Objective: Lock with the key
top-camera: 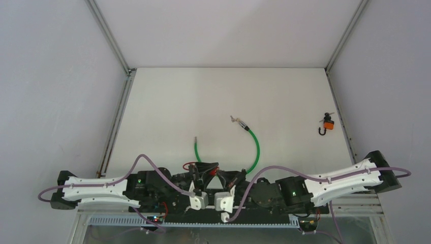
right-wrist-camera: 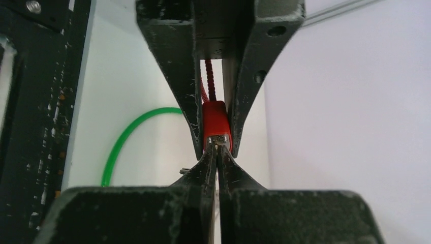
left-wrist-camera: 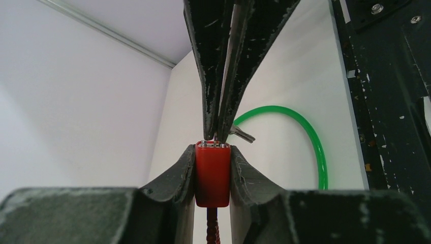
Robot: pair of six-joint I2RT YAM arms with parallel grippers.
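A red lock body (left-wrist-camera: 213, 175) is clamped between the dark fingers of my left gripper, with its red cord trailing from one end. Small silvery parts (right-wrist-camera: 218, 140) show on the opposite end face. My right gripper is shut, its fingertips right at that silvery face; whether they touch it or pinch something thin cannot be made out. From above, both grippers (top-camera: 216, 173) meet at the front middle and hide most of the red lock. On the table behind lies a green cable lock (top-camera: 258, 147), with a key (top-camera: 233, 119) at its head.
An orange padlock (top-camera: 329, 125) with keys lies by the right edge of the white table. The cable lock's bare metal tip (top-camera: 195, 140) points to the back. The rear and the left of the table are clear.
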